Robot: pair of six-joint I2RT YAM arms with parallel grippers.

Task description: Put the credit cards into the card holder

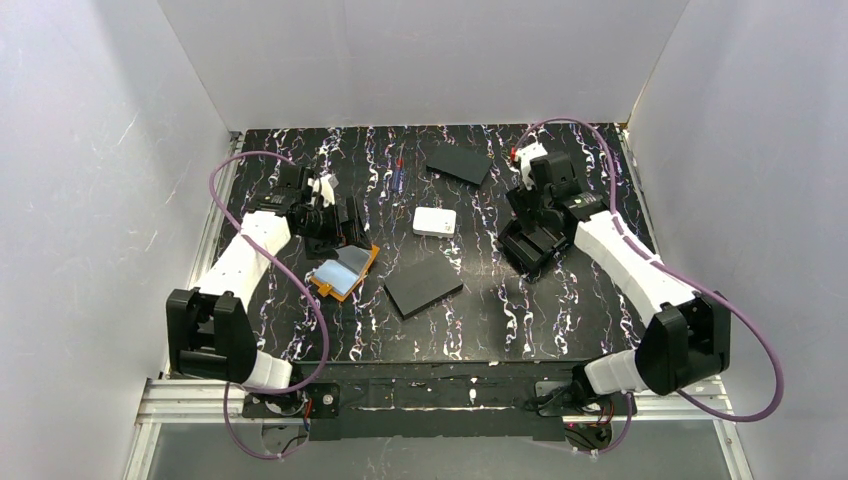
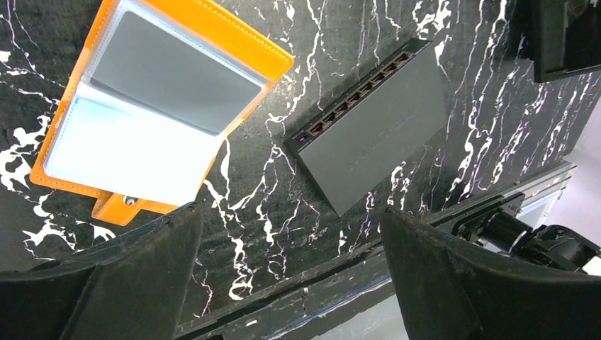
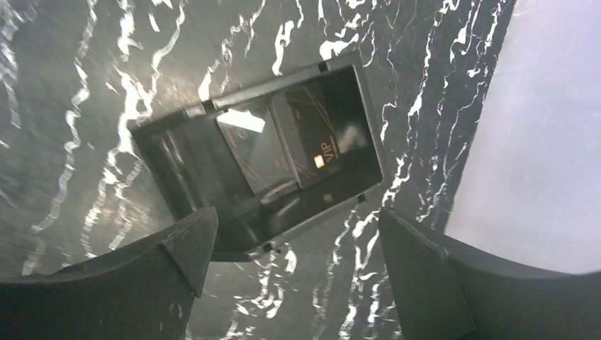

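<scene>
An orange-edged card holder (image 1: pixel 345 272) lies spread on the dark table, with clear sleeves (image 2: pixel 135 142) filling much of the left wrist view. Just above its far side hovers my left gripper (image 1: pixel 345 232), open, nothing between its fingers. Over on the right, a black tray (image 3: pixel 205 244) holds two dark cards side by side: one marked VIP (image 3: pixel 308 131) and another with a bright glare patch (image 3: pixel 259 159). Above this tray my right gripper (image 1: pixel 525 205) stands open and empty, its fingers (image 3: pixel 425 276) apart over the far side of the tray.
A flat grey box with ports (image 2: pixel 375 127) lies between the holder and the tray. Behind it are a small white box (image 1: pixel 434 222), a dark flat panel (image 1: pixel 459 163) and a blue pen-like item (image 1: pixel 397 178). Bare table lies right of the grey box.
</scene>
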